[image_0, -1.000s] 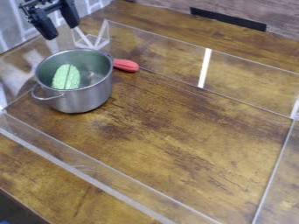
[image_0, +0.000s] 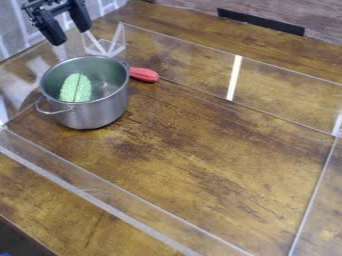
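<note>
A steel pot (image_0: 98, 110) with side handles stands on the wooden board at the left. Inside it rests a light green, oblong textured object (image_0: 75, 87). A red object (image_0: 143, 74) lies just right of the pot, near its rim. My black gripper (image_0: 64, 22) hangs above and behind the pot at the top-left edge, partly cut off by the frame, open, with nothing seen between its fingers.
The wooden board (image_0: 214, 160) is clear across the middle and right. Clear plastic edging and white tape strips run around the work area. A dark strip lies along the top right.
</note>
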